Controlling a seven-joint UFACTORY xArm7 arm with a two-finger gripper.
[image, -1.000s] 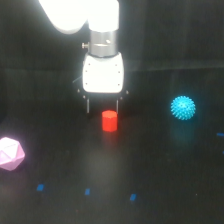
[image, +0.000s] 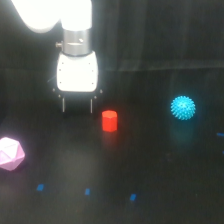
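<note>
A small red cylinder (image: 109, 121) stands upright on the dark table. To its left and behind it hangs my gripper (image: 77, 104), pointing down from the white arm. Its two thin dark fingers are spread apart, and nothing shows between them. A spiky blue ball (image: 182, 108) rests on the right side of the table. At the left edge sits a pale pink faceted ball (image: 11, 154).
Small blue marks (image: 87, 191) dot the front of the black table (image: 160, 165), with another at the right edge. Clear table lies between the red cylinder and the blue ball, and in front of both.
My gripper has shifted left, away from above and behind the red cylinder. The cylinder and both balls have stayed where they were.
</note>
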